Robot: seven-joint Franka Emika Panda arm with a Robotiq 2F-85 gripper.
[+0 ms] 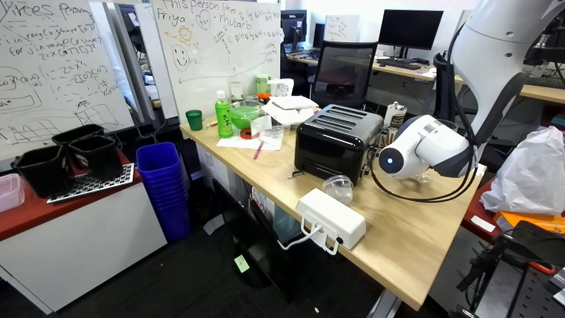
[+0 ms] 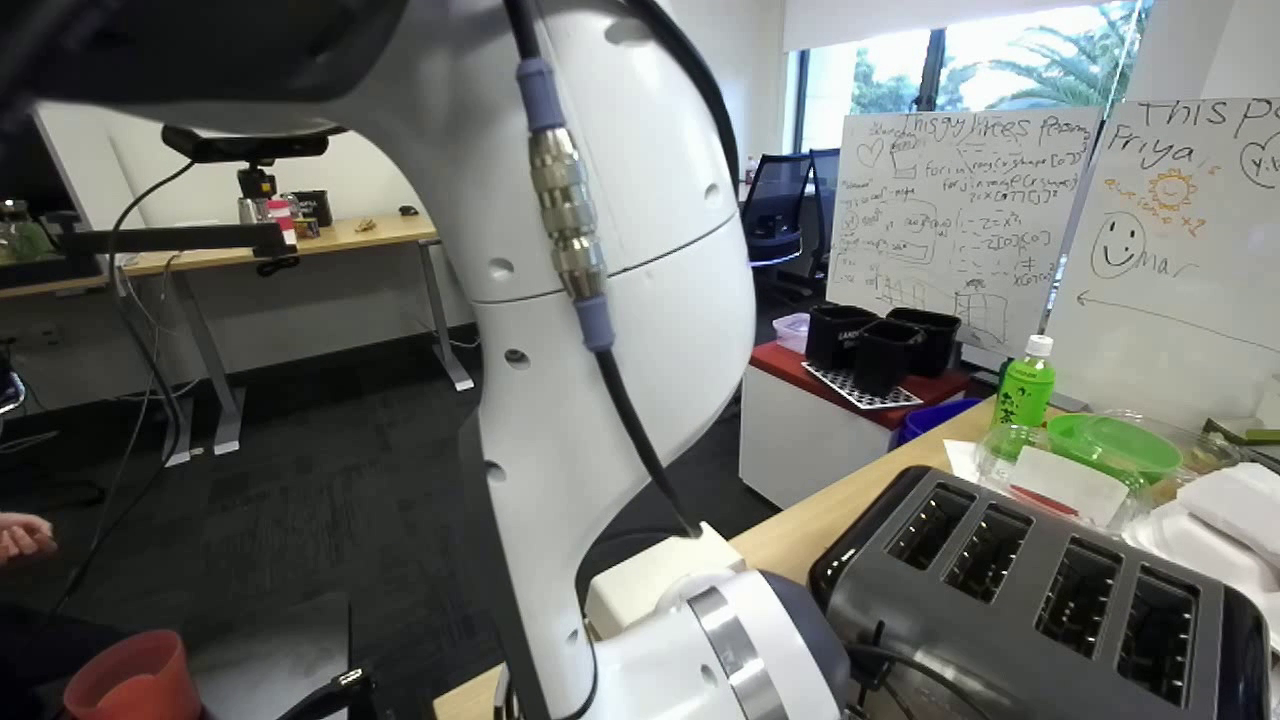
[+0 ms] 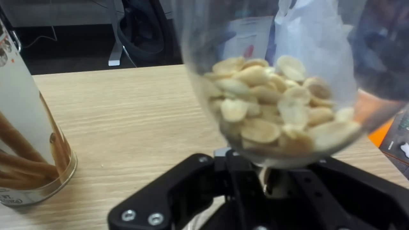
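In the wrist view, my gripper is shut on the stem of a clear stemmed glass (image 3: 203, 82). Pale peanuts (image 3: 268, 101) fill the lower part of its bowl, directly above my fingers. From exterior view 1, only the foot of the glass (image 1: 422, 178) and part of its rim show behind the arm's white wrist; the fingers are hidden there. Whether the foot touches the table cannot be told. A clear plastic cup (image 1: 337, 189) lies tilted between the toaster and the white box.
A black toaster (image 1: 339, 143) stands left of the arm, and a white box (image 1: 331, 218) sits at the table's front edge. Left in the wrist view is a canister (image 3: 23, 126) of brown sticks. The table's front right part (image 1: 416, 238) is bare.
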